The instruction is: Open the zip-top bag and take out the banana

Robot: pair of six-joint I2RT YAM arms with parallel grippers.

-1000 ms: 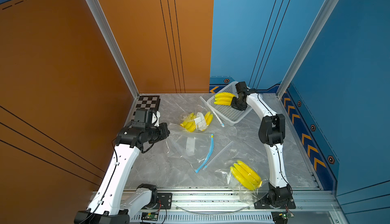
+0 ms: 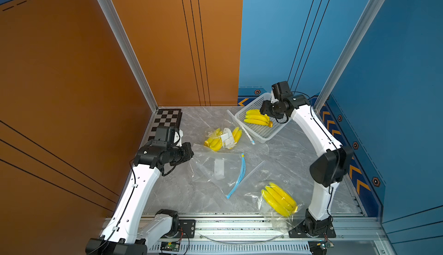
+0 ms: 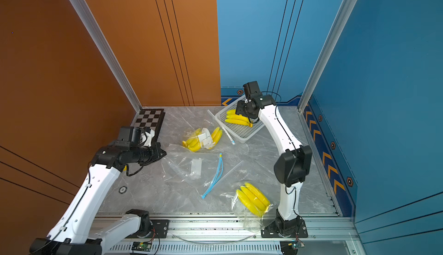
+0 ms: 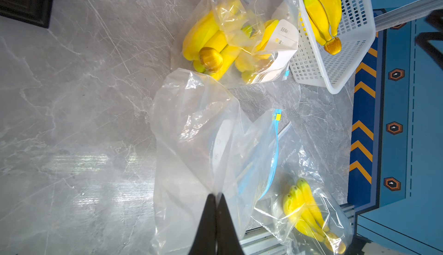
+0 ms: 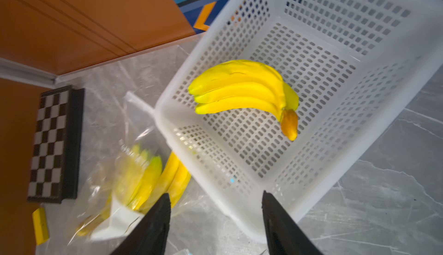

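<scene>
A bunch of yellow bananas point(image 5: 240, 84) lies loose inside the white basket point(image 2: 265, 137). Over it hangs my right gripper, its fingers wide apart with nothing between them. The emptied-looking clear zip bag point(image 4: 198, 130), with a blue zip strip point(image 2: 240, 174), rests on the table in front of my left gripper. That gripper is shut, pinching the edge of the bag's film. Two more clear bags hold bananas: one point(image 2: 223, 139) beside the basket with a white label, another point(image 2: 279, 199) at the table's front edge.
A checkered board point(image 5: 51, 144) sits at the back left. Grey table point(image 2: 304, 162) is bare to the right of the bags. A metal rail point(image 2: 230, 222) runs along the front edge.
The right gripper has risen and pulled back from the bananas, which now lie turned in the basket. The left gripper and its bag have shifted slightly.
</scene>
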